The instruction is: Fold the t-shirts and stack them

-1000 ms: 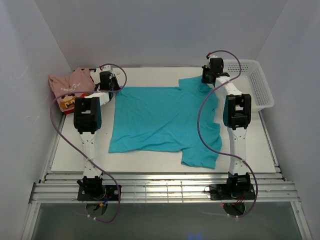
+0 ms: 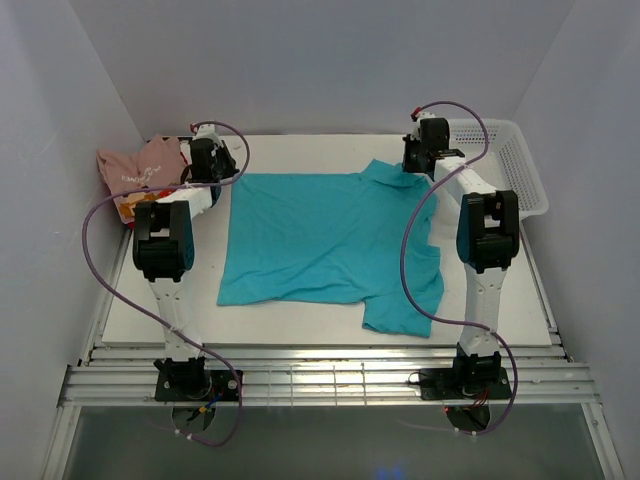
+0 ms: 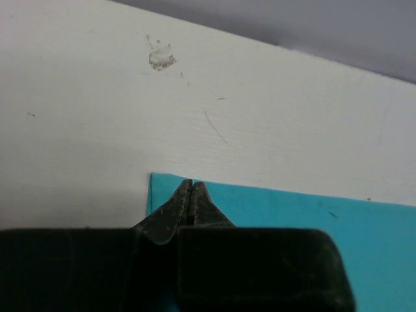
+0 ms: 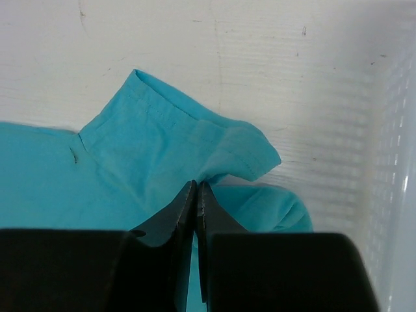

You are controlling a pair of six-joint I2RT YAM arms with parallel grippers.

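Observation:
A turquoise t-shirt lies spread across the white table, its upper right part bunched and creased. At that part my right gripper is shut on the turquoise fabric. My left gripper is over the shirt's upper left corner, its fingertips close together; whether they touch or hold cloth there is unclear. In the top view both wrists partly hide the fingertips.
A white plastic basket stands at the back right, beside my right arm. At the back left lies a pile of pink and patterned cloths. Bare table shows along the front and back edges.
My left gripper has shifted slightly about the shirt's upper left corner. My right gripper has moved a little toward the front, and the fabric under it has bunched slightly.

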